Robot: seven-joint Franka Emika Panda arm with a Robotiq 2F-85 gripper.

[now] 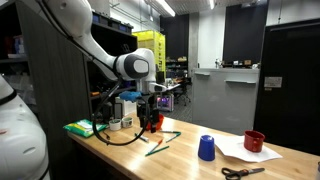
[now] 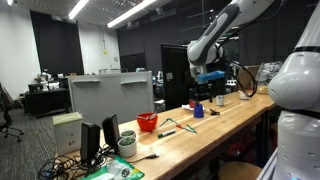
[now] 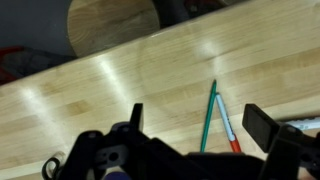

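My gripper is open above the wooden table, with its two dark fingers wide apart and nothing held. Between and beyond the fingertips, a green pen (image 3: pixel 209 115) and a white pen with a red end (image 3: pixel 228 125) lie close together on the tabletop. Another pale marker (image 3: pixel 302 123) rests past the right finger. In exterior view 1 the arm reaches over the table, its gripper in front of the red bowl (image 1: pixel 159 123), which it partly covers. A blue cup (image 1: pixel 206 148) stands farther right.
To the right are a red mug (image 1: pixel 255 141) on white paper (image 1: pixel 232 150) and black-handled scissors (image 1: pixel 240 174). White plant pots (image 1: pixel 115 123) and a green packet (image 1: pixel 80 128) sit at the left. A round stool top (image 3: pixel 112 22) shows beyond the table edge.
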